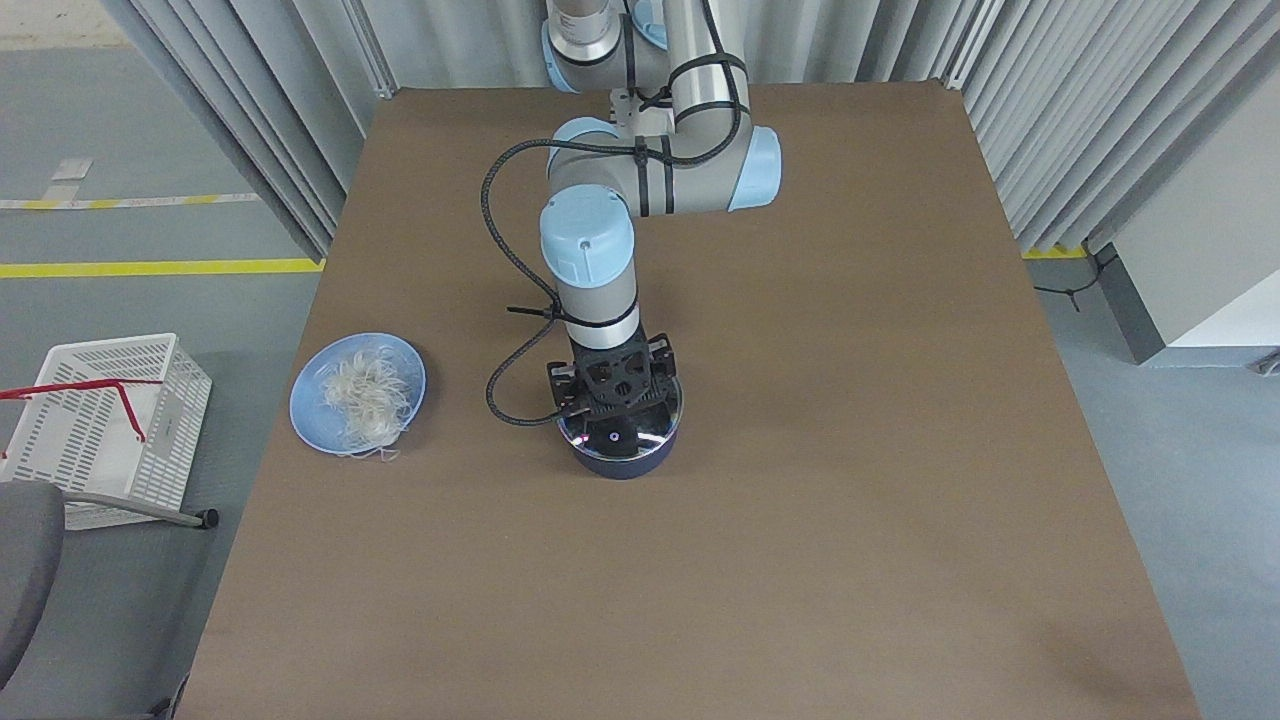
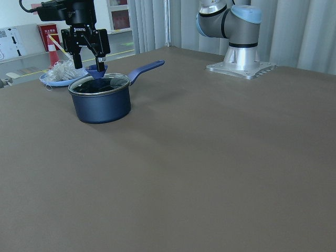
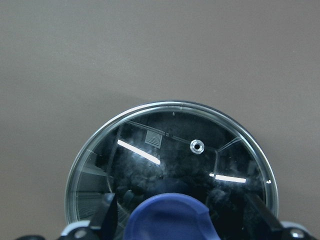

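Note:
A dark blue pot [image 2: 102, 107] with a long blue handle [image 2: 148, 68] stands on the table, its glass lid [image 3: 172, 135] on top. The lid's blue knob [image 3: 167, 222] sits between the fingers of my gripper [image 2: 87, 65], which stands open just above and around it in the left and wrist views. In the front view the gripper hides the knob.
A blue plate [image 1: 314, 414] with white stringy noodle-like strands [image 1: 369, 396] lies left of the pot. The brown table [image 1: 840, 480] is clear at right and front. A white basket [image 1: 168, 432] stands on the floor beyond the left edge.

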